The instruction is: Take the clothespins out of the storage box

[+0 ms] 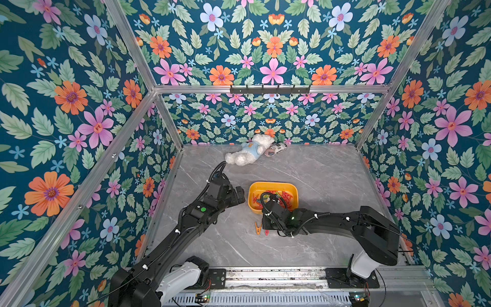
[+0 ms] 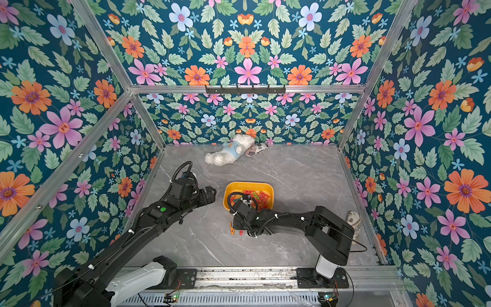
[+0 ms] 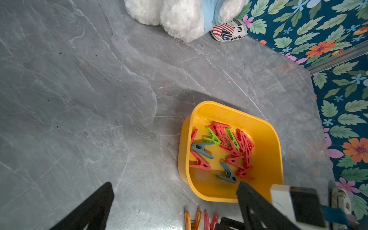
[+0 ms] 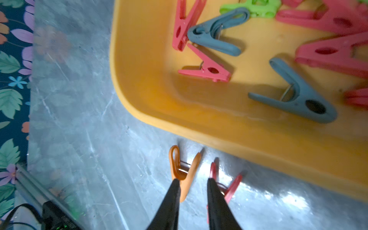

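The yellow storage box [image 3: 268,161] holds several red, green and blue clothespins [image 3: 203,149]. An orange clothespin [image 4: 184,172] and a red one [image 4: 230,187] lie on the table just outside its near wall. My right gripper is low over these two, its fingers apart with nothing seen held. My left gripper hangs left of the box, open and empty.
A white plush toy [image 1: 248,153] in blue and a patterned shoe-like item [image 1: 276,149] lie along the back wall. A pale object [image 2: 353,220] is at the right edge. The table's left and back-right areas are clear.
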